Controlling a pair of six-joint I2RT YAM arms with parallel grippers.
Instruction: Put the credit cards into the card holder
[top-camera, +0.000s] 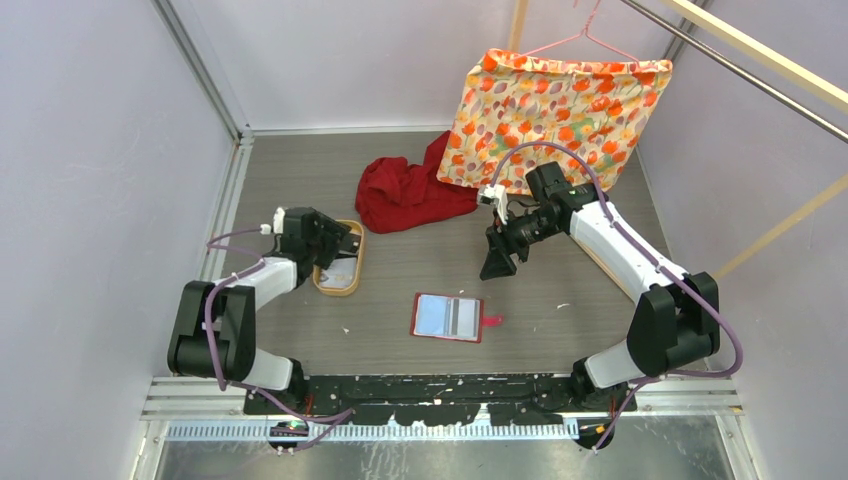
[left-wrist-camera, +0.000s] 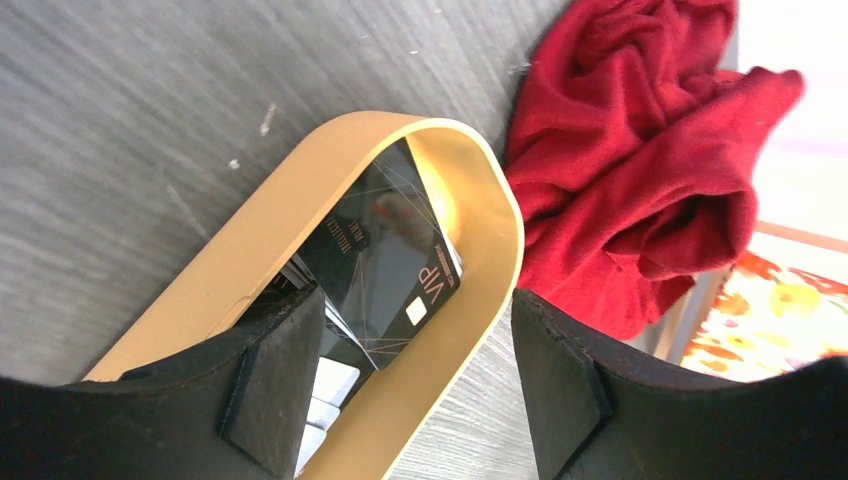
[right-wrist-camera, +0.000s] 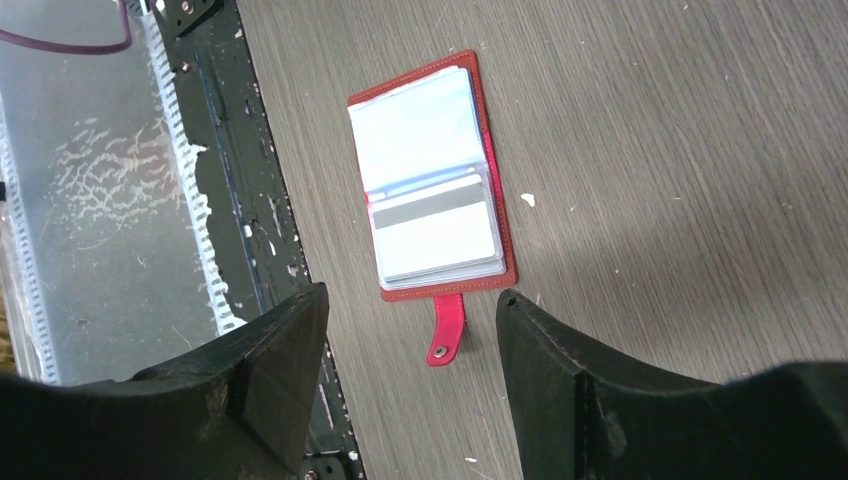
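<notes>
An oval wooden container (left-wrist-camera: 470, 330) holds several cards; among them a black VIP card (left-wrist-camera: 395, 265) leans at its far end, and white cards (left-wrist-camera: 325, 395) lie lower down. My left gripper is over this container, its fingers apart on either side of the rim, with no card gripped between them. The open card holder (top-camera: 446, 317), red-edged with clear sleeves, lies flat on the table; in the right wrist view its red strap (right-wrist-camera: 447, 330) points toward my right gripper, which hangs open and empty above the table.
Crumpled red cloth (top-camera: 405, 197) lies just right of the container, toward the back. A floral cloth (top-camera: 560, 115) hangs at the back right. Between the container and the card holder the grey table (top-camera: 395, 275) is bare.
</notes>
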